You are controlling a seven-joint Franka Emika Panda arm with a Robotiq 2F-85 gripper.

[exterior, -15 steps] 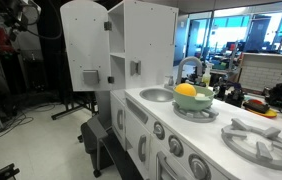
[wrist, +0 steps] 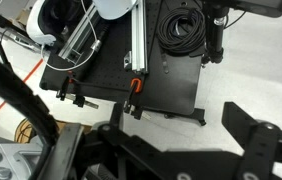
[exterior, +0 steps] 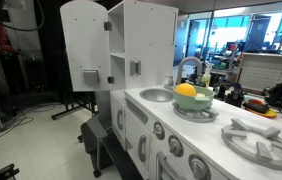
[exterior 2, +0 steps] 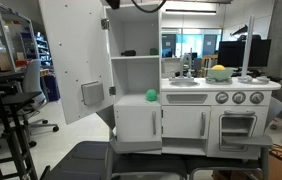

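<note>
My gripper is open in the wrist view, its dark fingers wide apart with nothing between them. Below it are bare floor and a black base plate. In exterior view 1, part of the arm [exterior: 1,38] shows at the upper left, well away from the white toy kitchen. A green pot [exterior: 191,98] with an orange round thing [exterior: 185,89] in it stands on the counter. Exterior view 2 shows a small green object [exterior 2: 151,95] on the counter below the shelves.
The tall cupboard's door [exterior: 84,45] stands open. Beside the pot are a sink [exterior: 158,95] with a faucet and a grey stove grate [exterior: 261,144]. Grey chairs [exterior 2: 161,166] stand in front of the kitchen. Cables [wrist: 181,30] lie coiled on the black plate.
The arm at the upper left of exterior view 1 has shifted, and its outline differs from a second ago. The kitchen, its door and the pot look unmoved.
</note>
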